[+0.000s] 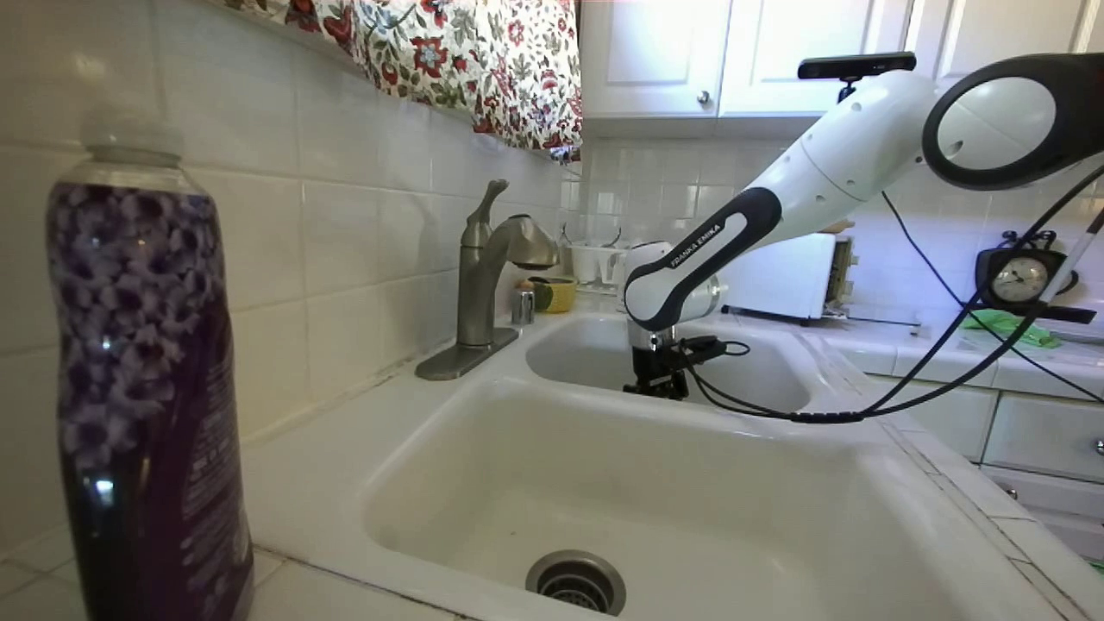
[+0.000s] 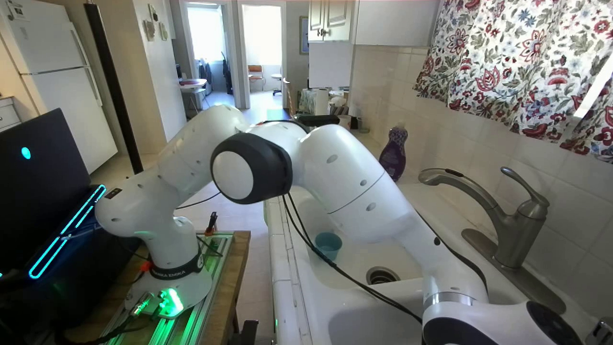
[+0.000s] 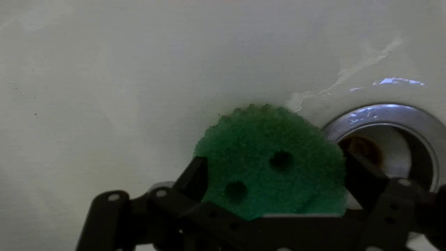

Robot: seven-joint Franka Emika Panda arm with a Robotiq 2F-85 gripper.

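Note:
In the wrist view a round green sponge (image 3: 267, 175) with two dark holes and a scalloped edge lies between the fingers of my gripper. The left finger (image 3: 194, 177) and the right finger (image 3: 363, 177) stand wide apart on either side of it, and the fingers are open. Just to the right of the sponge is the metal sink drain (image 3: 422, 129), partly covered by the right finger. From exterior view 1, my gripper (image 1: 657, 392) points down into the far basin (image 1: 580, 357), its fingertips hidden behind the divider.
A tall metal faucet (image 1: 481, 279) rises beside the basins, at the wall. The near basin (image 1: 662, 486) looks empty in exterior view 1, but a blue cup (image 2: 328, 244) shows in exterior view 2. A purple bottle (image 1: 145, 393) stands on the near counter.

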